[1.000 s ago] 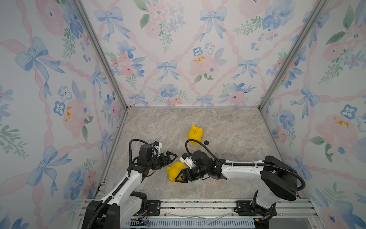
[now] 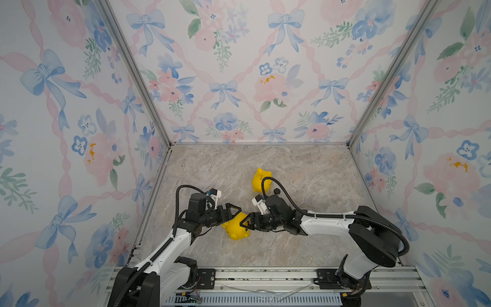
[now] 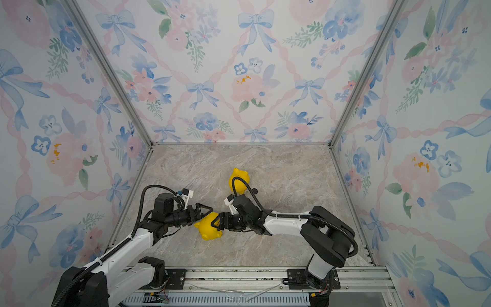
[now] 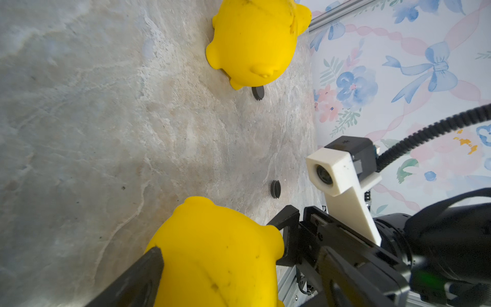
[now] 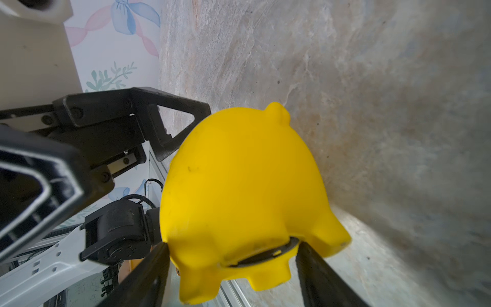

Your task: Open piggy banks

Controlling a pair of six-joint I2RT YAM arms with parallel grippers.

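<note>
A yellow piggy bank (image 2: 236,228) is at the front of the floor, between my two grippers. In the right wrist view its tilted body shows a dark slot-like recess (image 5: 266,253) low on its near side. My left gripper (image 2: 233,212) is at its left and back side, fingers spread; whether they press on it I cannot tell. From the right, my open right gripper (image 2: 246,222) reaches over its edge. A second yellow piggy bank (image 2: 260,180) sits farther back. Two black round plugs, a nearer plug (image 4: 275,189) and a farther plug (image 4: 258,92), lie on the floor.
Patterned walls (image 2: 286,76) enclose the back and sides. A metal rail (image 2: 266,274) runs along the front edge. Bare marbled floor (image 2: 317,179) is free at the back right and the back left.
My right gripper has moved away from the front edge and swung round the near bank's right side. That bank has turned and shifted slightly. The left gripper has edged slightly right.
</note>
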